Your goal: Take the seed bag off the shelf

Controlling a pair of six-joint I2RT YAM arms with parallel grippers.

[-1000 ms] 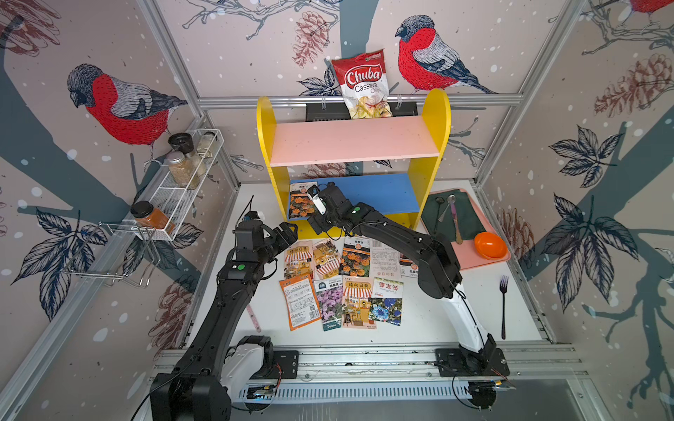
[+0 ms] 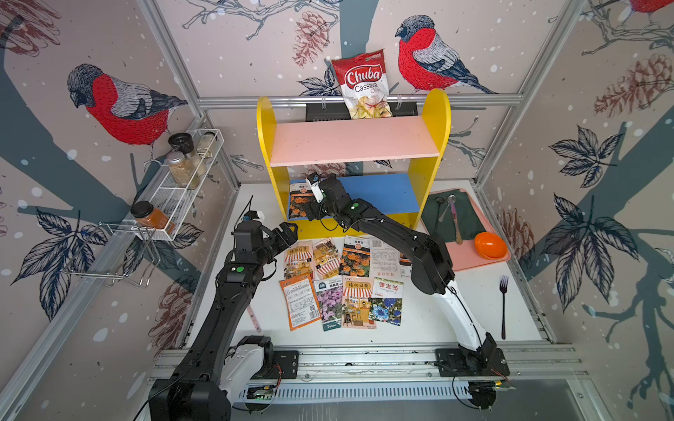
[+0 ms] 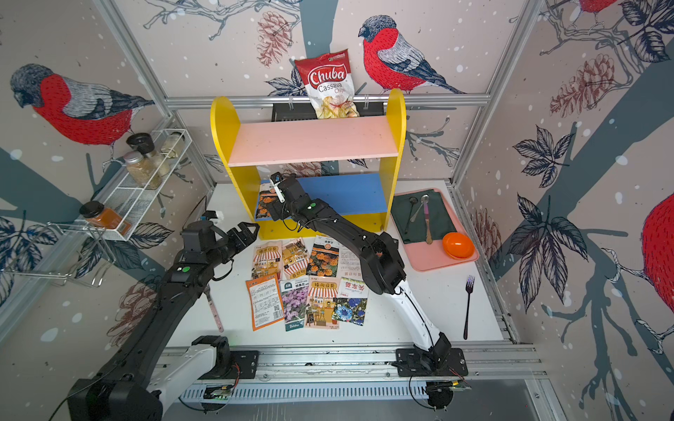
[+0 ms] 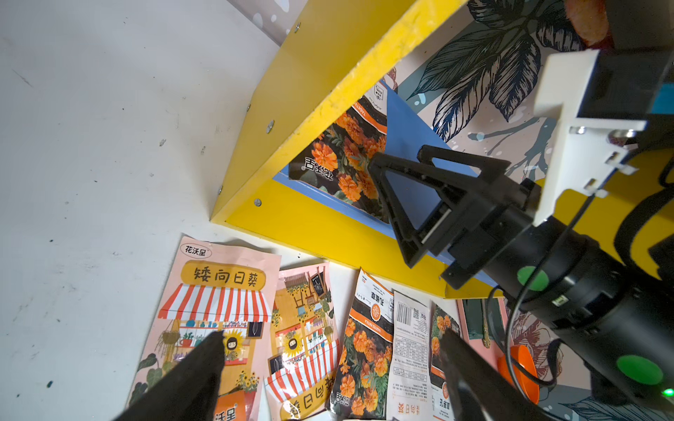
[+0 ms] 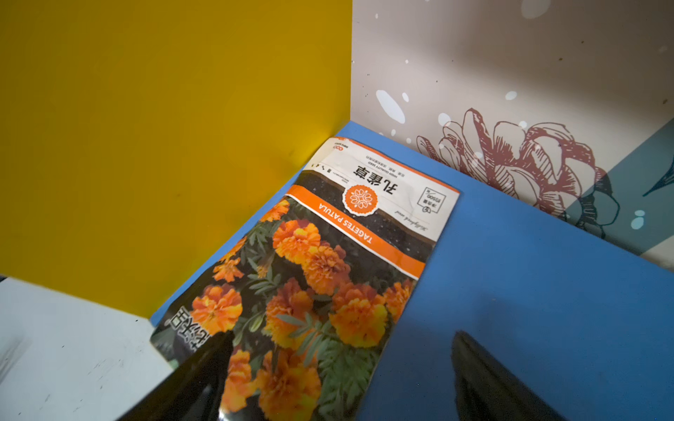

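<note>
The seed bag (image 5: 316, 280), dark with orange marigolds and a white top band, lies flat on the blue shelf (image 5: 533, 315) against the yellow side wall. In the left wrist view the same seed bag (image 4: 344, 151) slightly overhangs the shelf's front edge. My right gripper is open above the bag's front right part; one of its fingers (image 5: 189, 386) overlaps the bag in view, the other is over bare blue board. Whether it touches the bag I cannot tell. My left gripper (image 2: 291, 233) stands open and empty, left of the shelf's front.
Several other seed packets, among them a purple-flowered packet (image 2: 330, 301), lie on the white table before the shelf. A pink upper board (image 2: 351, 140) spans above the right gripper. At right are a tray (image 2: 474, 256) with an orange bowl (image 2: 490, 245) and a fork (image 2: 503, 301).
Within the last second my right gripper shifted slightly left to over the seed bag, covering its right side in the top left view. My left arm and the bag have stayed put.
</note>
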